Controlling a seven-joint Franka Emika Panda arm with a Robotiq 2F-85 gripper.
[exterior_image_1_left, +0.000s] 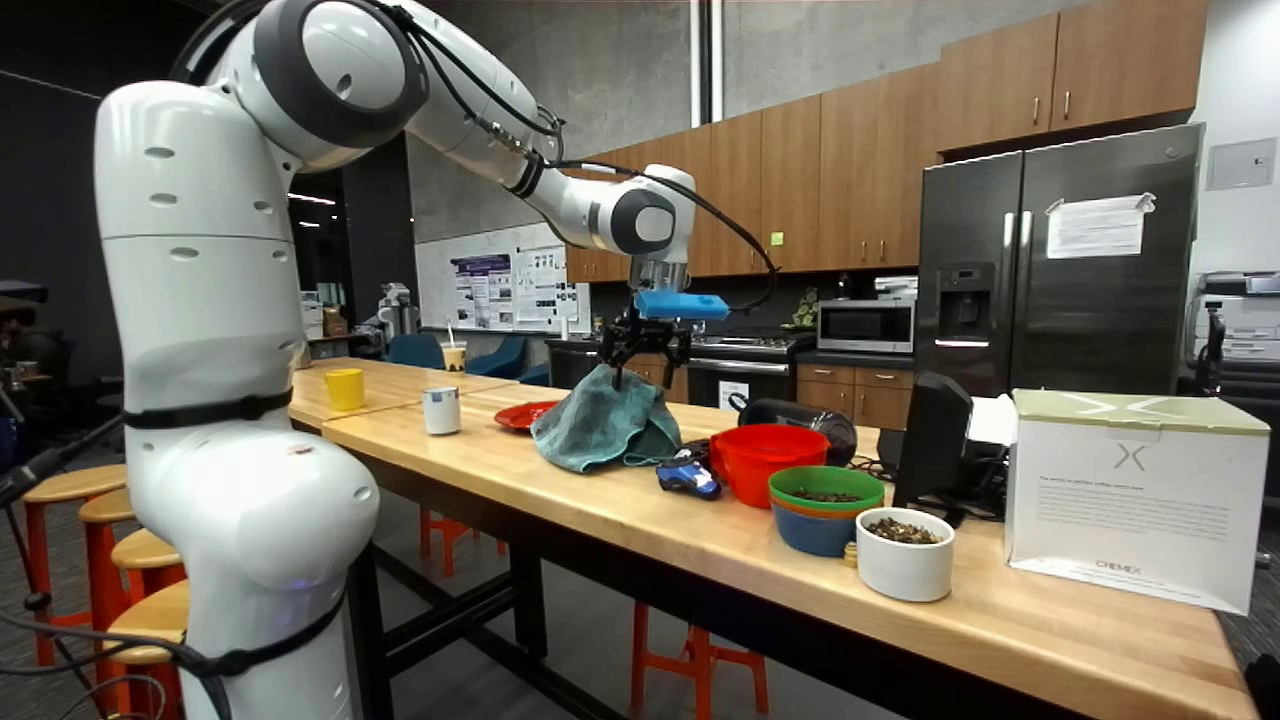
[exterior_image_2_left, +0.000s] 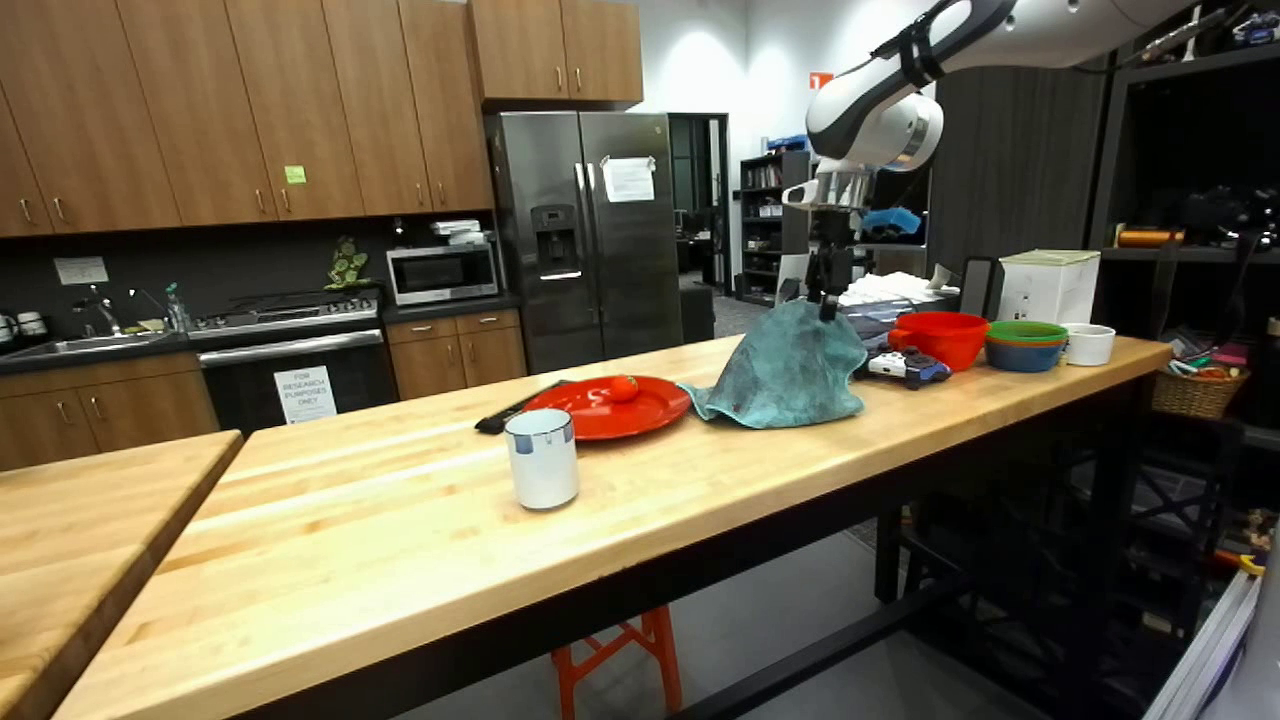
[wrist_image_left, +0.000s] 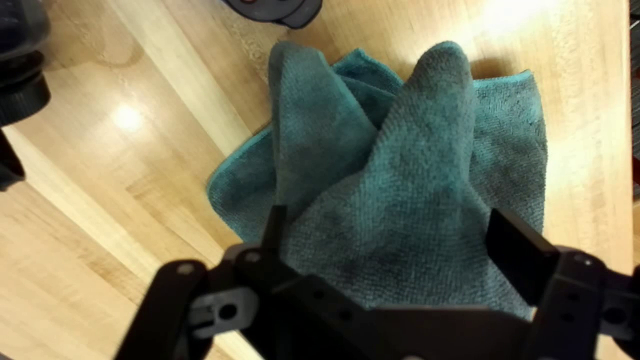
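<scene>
A teal cloth stands up in a crumpled peak on the wooden table, its lower edges spread over the tabletop. In exterior view 2 the cloth lies against the right side of a red plate, which bears a small red tomato-like thing. My gripper is open right over the cloth, one finger on either side of its raised folds. In exterior view 1 the gripper hangs at the height of the cloth's peak. Whether the fingers touch the fabric, I cannot tell. What lies beneath the cloth is hidden.
A white mug stands in front of the plate. Beside the cloth are a blue game controller, a red bowl, stacked bowls, a white bowl and a box. The tabletop's near left is clear.
</scene>
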